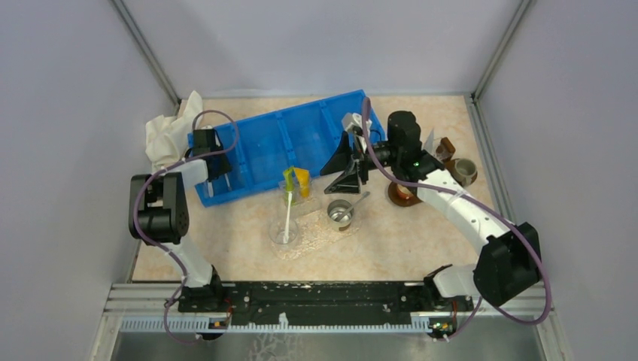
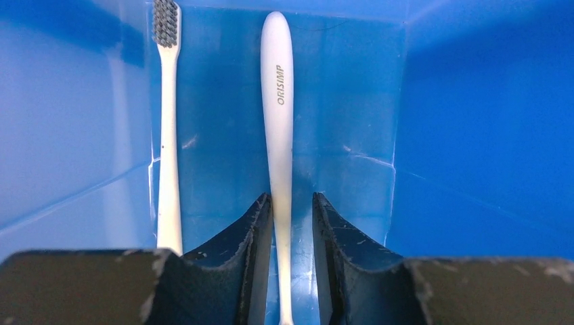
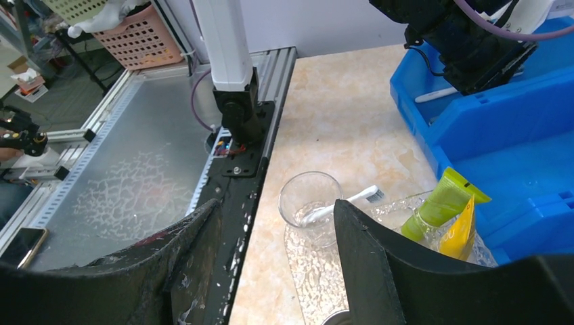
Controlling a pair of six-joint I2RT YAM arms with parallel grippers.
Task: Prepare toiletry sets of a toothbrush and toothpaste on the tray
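A white toothbrush (image 2: 277,101) lies in a blue compartment, a second toothbrush (image 2: 168,122) beside it along the left wall. My left gripper is open low over the first one's handle, one fingertip at its edge. My right gripper is open in the air, right of centre in the top view. A toothbrush (image 1: 289,214) stands in a clear cup (image 1: 278,233). A green tube (image 1: 288,182) and a yellow tube (image 1: 303,179) share a clear container at the bin's front.
The blue divided bin (image 1: 267,177) spans the back. A metal cup (image 1: 340,212) with a spoon sits front centre. A wooden dish with cups (image 1: 466,171) is at the right, a white cloth (image 1: 162,139) at the far left. The front table corners are clear.
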